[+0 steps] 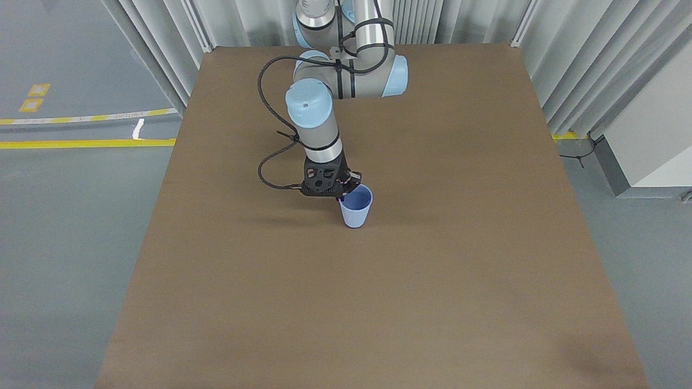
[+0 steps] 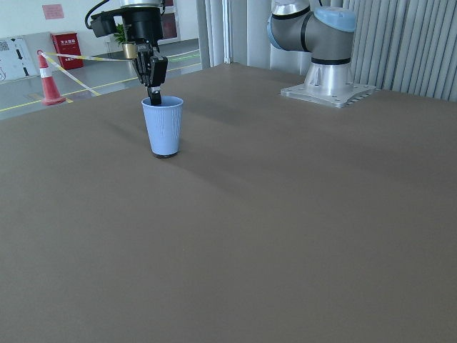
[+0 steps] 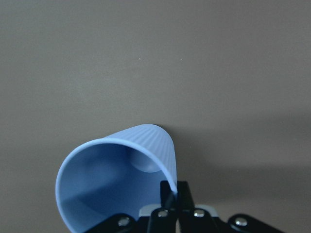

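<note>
A pale blue ribbed cup [image 1: 355, 215] is held upright just above the brown table; in the left view the cup [image 2: 163, 132] has the black gripper [image 2: 154, 98] at its rim, coming down from above. In the wrist view the gripper is shut on the rim of the cup [image 3: 107, 179], one finger inside and one outside. In the front view the gripper sits at the cup's upper left edge, its fingertips mostly hidden by the housing and cup.
The table [image 1: 454, 272] is otherwise clear on all sides of the cup. The arm's cable loops out to the left of the wrist. Curtains stand behind the table's back edge, and floor shows beyond both side edges.
</note>
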